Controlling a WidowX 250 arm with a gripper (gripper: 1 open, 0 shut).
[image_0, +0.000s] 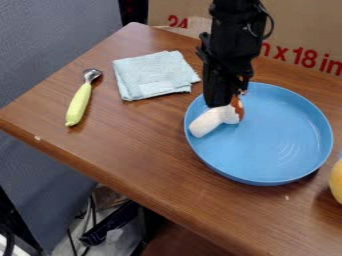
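My black gripper (222, 92) hangs above the left side of a blue plate (274, 150). Just below its fingers a white, elongated piece (211, 120) with an orange-brown part lies on the plate. Whether the fingers are open or shut, or touch that piece, is hard to tell from this view.
A folded pale cloth (155, 74) and a yellow-handled scoop (79, 101) lie on the wooden table (127, 150) to the left. A yellow round thing (335, 182) is cut off at the right edge. Cardboard stands behind; the table's middle is clear.
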